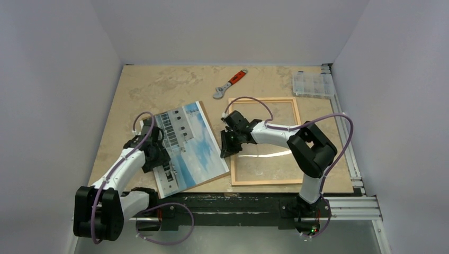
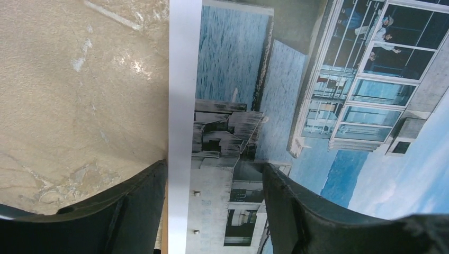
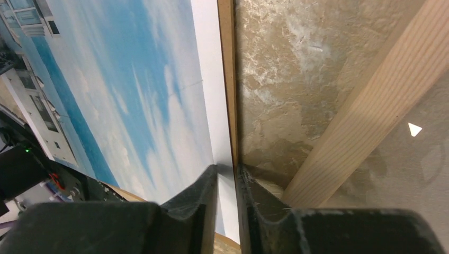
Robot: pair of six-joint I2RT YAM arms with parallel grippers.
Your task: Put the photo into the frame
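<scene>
The photo [image 1: 190, 153], a sky-and-building print with white borders on a thin board, lies tilted left of the wooden frame [image 1: 265, 182]. My left gripper is at the photo's left edge, fingers part open on either side of the white border strip [image 2: 181, 79]. My right gripper is low at the photo's right edge, fingertips close together around the white strip and brown board edge; whether it grips cannot be told.
A red-handled wrench [image 1: 230, 83] lies behind the photo, and a clear organizer box [image 1: 312, 83] at the back right. The table's back left is clear.
</scene>
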